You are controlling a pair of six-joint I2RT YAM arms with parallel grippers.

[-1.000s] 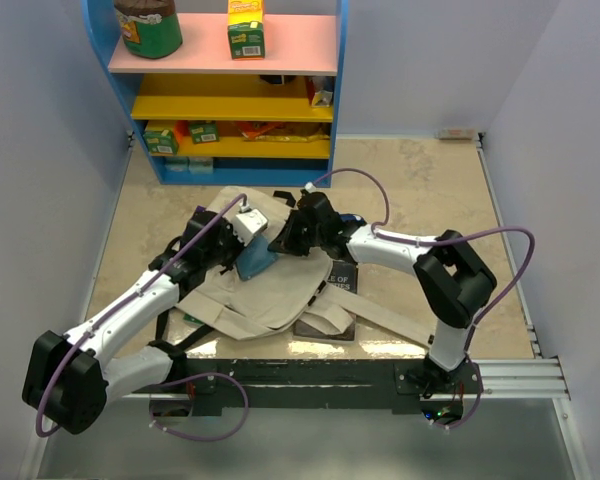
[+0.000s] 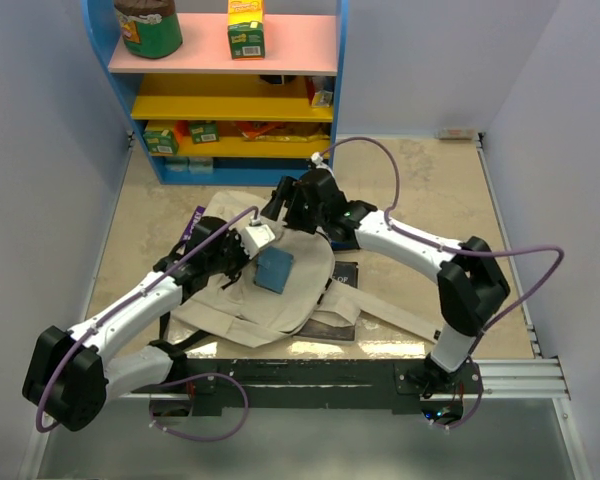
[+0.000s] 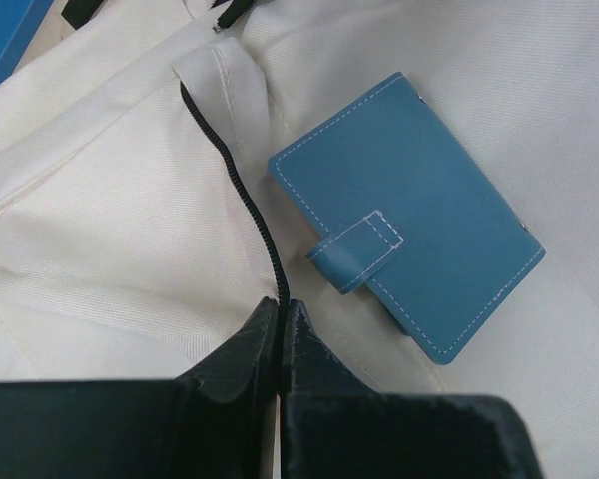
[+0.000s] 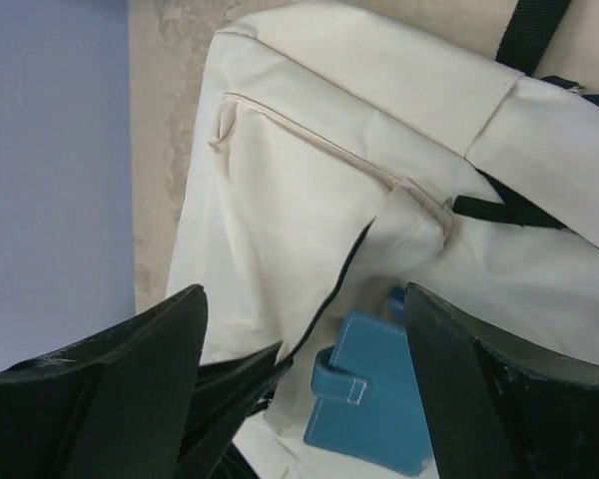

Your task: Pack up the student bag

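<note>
The cream fabric bag [image 2: 305, 265] lies spread on the floor between both arms. A blue notebook with a strap closure rests on its pale cloth, tilted; it also shows in the right wrist view. My left gripper is shut on the black cord-like edge [image 3: 235, 178] of a bag flap, just left of the notebook. Beyond the notebook, over the bag's far side, my right gripper [image 2: 278, 210] is open. In the right wrist view, its fingers [image 4: 170, 334] stand wide apart, with bag cloth and the other gripper in view below.
A blue-framed shelf [image 2: 235, 97] with boxes and packets stands at the back. A dark book [image 2: 346, 275] lies partly under the bag's right edge, and a purple item [image 2: 192, 222] is at its left. A bag strap lies across the floor on the right.
My right gripper has lifted away from the notebook toward the back and opened. The notebook, earlier close to both grippers, now lies farther forward and right on the bag. My left gripper has shifted slightly forward.
</note>
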